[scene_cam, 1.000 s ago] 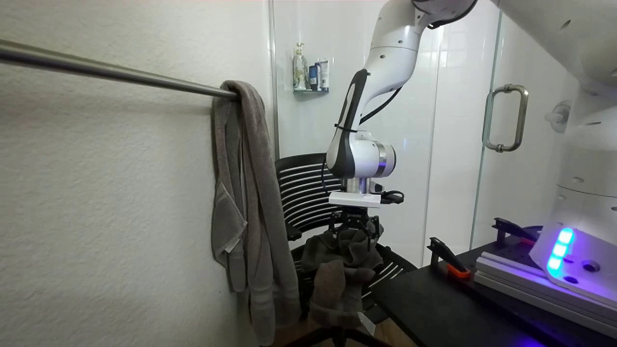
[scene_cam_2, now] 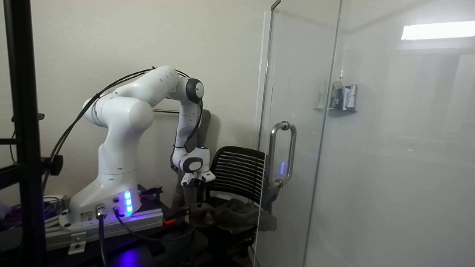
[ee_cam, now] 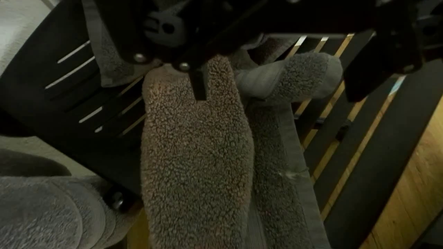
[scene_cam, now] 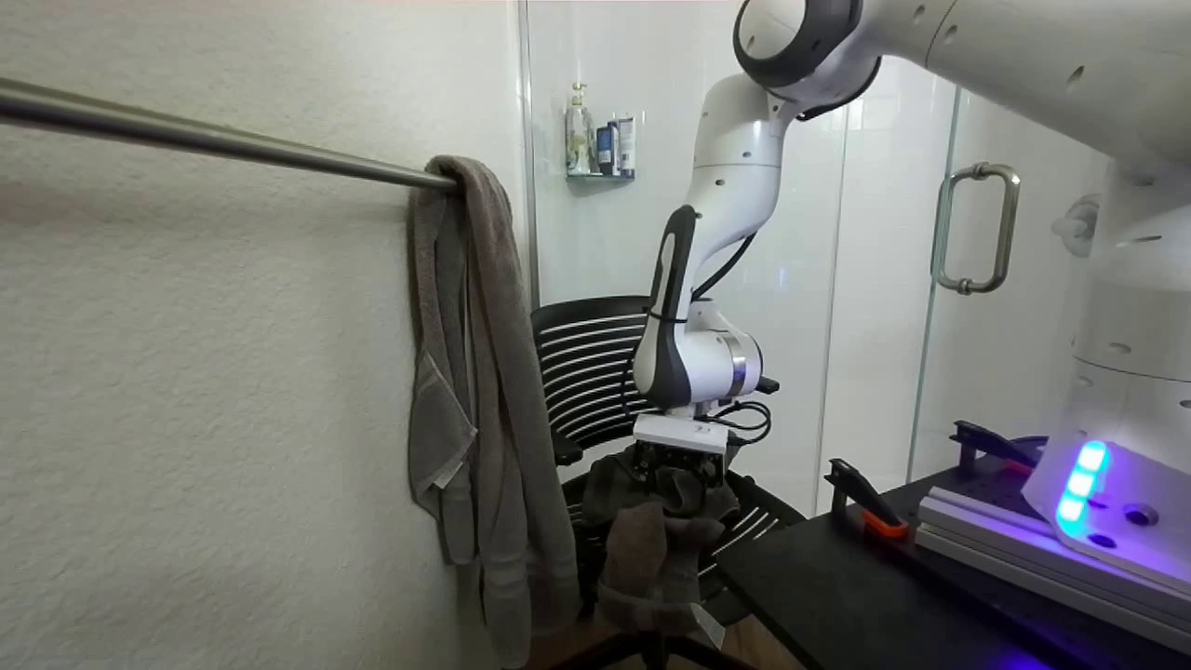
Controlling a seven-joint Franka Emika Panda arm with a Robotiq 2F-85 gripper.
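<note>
A crumpled grey-brown towel [scene_cam: 636,547] lies on the seat of a black slatted chair [scene_cam: 592,363], its lower part hanging over the front edge. My gripper [scene_cam: 678,469] points down at the towel's rear bunched part, low enough to cover some of it. In the wrist view the gripper is open, its dark fingers [ee_cam: 199,86] spread wide. One finger overlaps the towel [ee_cam: 195,153]; the other is over the slats, right of a folded towel end. Whether either fingertip touches cloth cannot be told. Exterior view 2 shows the towel [scene_cam_2: 240,216] partly through glass.
Another grey towel [scene_cam: 491,368] hangs from a metal wall bar [scene_cam: 223,136], left of the chair. A black table [scene_cam: 849,592] with clamps stands right of it. The glass shower door has a metal handle [scene_cam_2: 282,153]. Open air surrounds the arm above the seat.
My gripper has come down closer to the towel on the chair, and the wrist has tilted somewhat. Neither towel has visibly shifted.
</note>
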